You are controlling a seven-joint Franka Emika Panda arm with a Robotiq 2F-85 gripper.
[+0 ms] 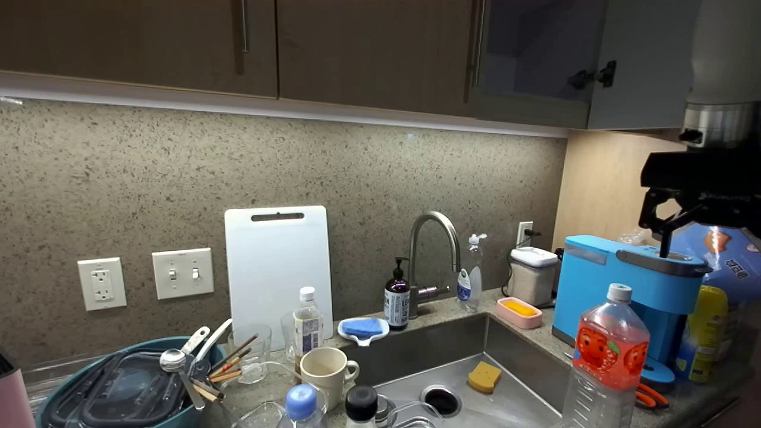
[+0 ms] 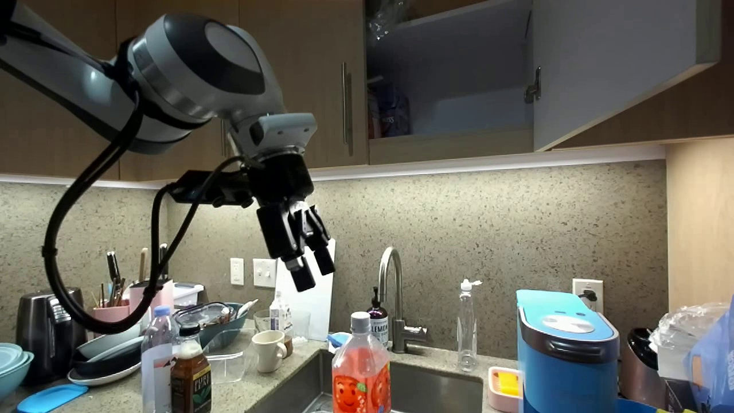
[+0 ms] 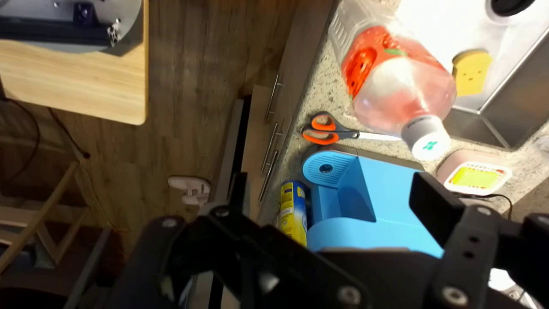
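My gripper is open and empty, its two fingers far apart in the wrist view. It hangs in the air in exterior view 2 (image 2: 313, 269), pointing down. Below it in the wrist view is the blue coffee machine (image 3: 339, 195), partly hidden by the gripper's body. A clear bottle with a red smiling-fruit label (image 1: 610, 356) stands on the counter in front of that machine, upright and apart from my fingers. In exterior view 1 only part of the gripper shows at the right edge, one finger (image 1: 664, 245) overlapping the machine's top.
Orange-handled scissors (image 3: 329, 131) and a yellow can (image 3: 293, 211) lie close to the machine. The sink (image 1: 524, 389) holds a yellow sponge (image 1: 484, 377). An open cabinet door (image 2: 619, 69) juts out above. Cups, bottles and a dish basin crowd the counter's left.
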